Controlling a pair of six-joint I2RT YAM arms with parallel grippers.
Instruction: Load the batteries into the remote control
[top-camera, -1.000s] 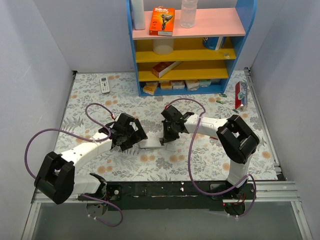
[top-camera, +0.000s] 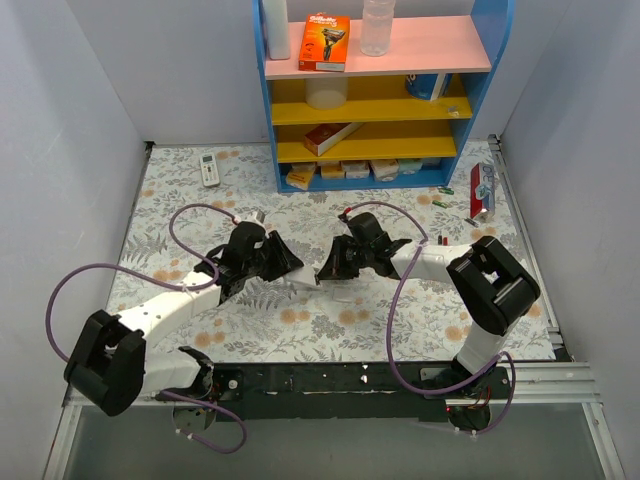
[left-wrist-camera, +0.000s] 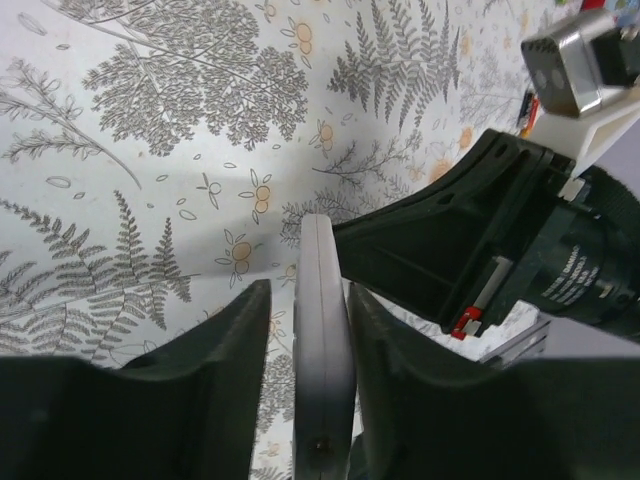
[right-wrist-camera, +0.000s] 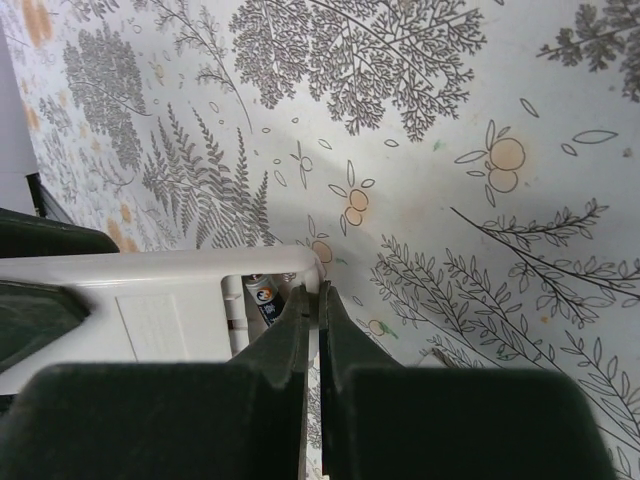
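The white remote (top-camera: 305, 276) is held up between my grippers above the middle of the table. My left gripper (top-camera: 285, 268) is around its left part; in the left wrist view the remote (left-wrist-camera: 322, 310) runs between blurred fingers, and whether they grip it is unclear. In the right wrist view its open compartment holds a dark battery (right-wrist-camera: 262, 297). My right gripper is shut at the compartment's end, fingertips at the remote's rim; what is between them is hidden.
A second remote (top-camera: 209, 170) lies at back left. Loose batteries (top-camera: 440, 204) and a red box (top-camera: 482, 192) lie at right. A shelf unit (top-camera: 360, 139) stands at the back.
My left gripper has moved right onto the remote from its place just left of it. My right gripper stays at the remote's right end, slightly shifted.
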